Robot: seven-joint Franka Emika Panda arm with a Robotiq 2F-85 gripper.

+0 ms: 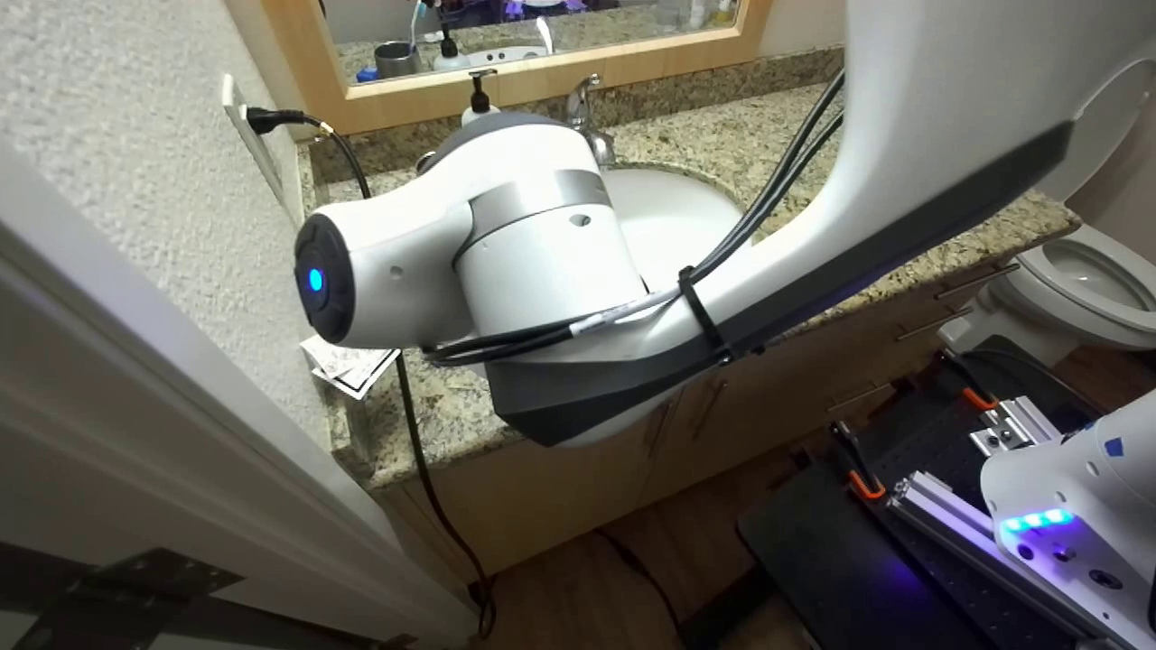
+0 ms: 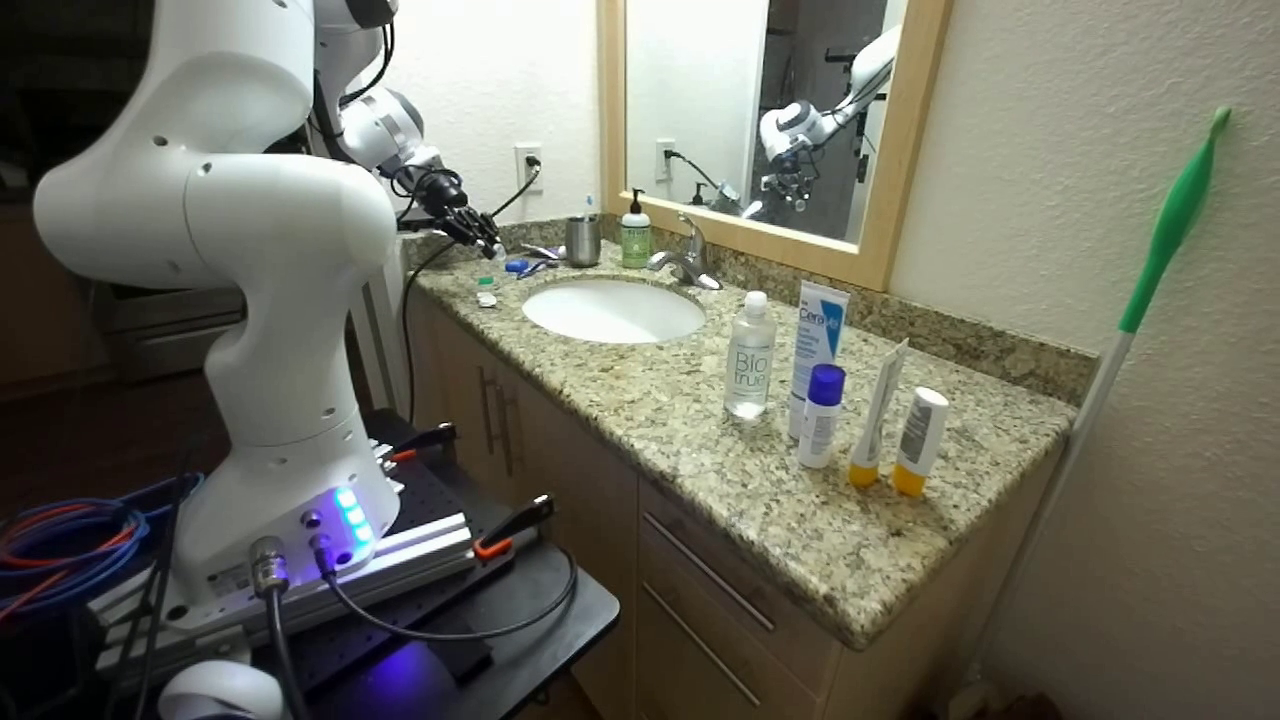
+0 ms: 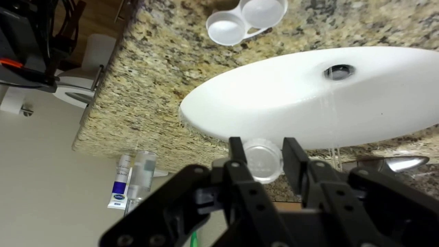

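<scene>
Between the black fingertips of my gripper is a small round translucent cap or cup, and the fingers are shut on it. A white two-well contact lens case lies uncovered on the counter at the top of the wrist view, apart from the gripper. In exterior view 2 my gripper hangs over the far end of the counter, above the lens case and a green lid. The arm hides the gripper in exterior view 1.
A white sink with a faucet takes up the counter's middle. Near the gripper are a blue item, a metal cup and a soap bottle. Several bottles and tubes, including a clear bottle, stand at the near end.
</scene>
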